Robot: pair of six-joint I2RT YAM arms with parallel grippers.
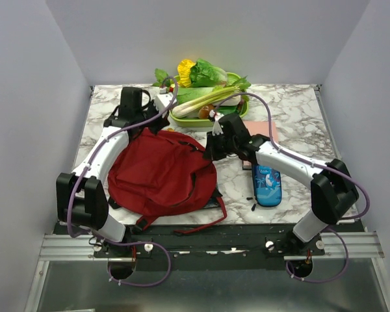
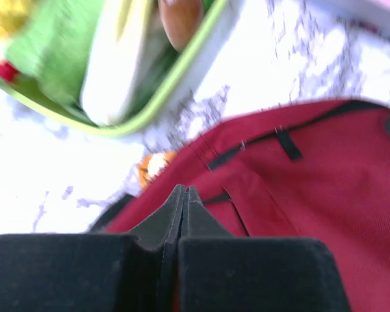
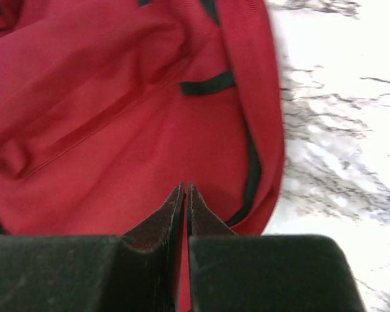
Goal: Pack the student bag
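A red backpack (image 1: 159, 179) lies spread on the left of the marble table, black zips along its edge. My left gripper (image 1: 155, 128) is over the bag's back left edge; in the left wrist view its fingers (image 2: 149, 260) are closed over red fabric, and whether they pinch it cannot be told. My right gripper (image 1: 209, 153) is at the bag's right edge; in the right wrist view its fingers (image 3: 273, 273) are closed with red fabric below, any hold hidden. A blue pencil case (image 1: 266, 185) lies at the right.
A green basket of vegetables (image 1: 195, 122) stands at the back centre. A pink flat item (image 1: 266, 129) lies right of it, partly under my right arm. The table's far right is clear.
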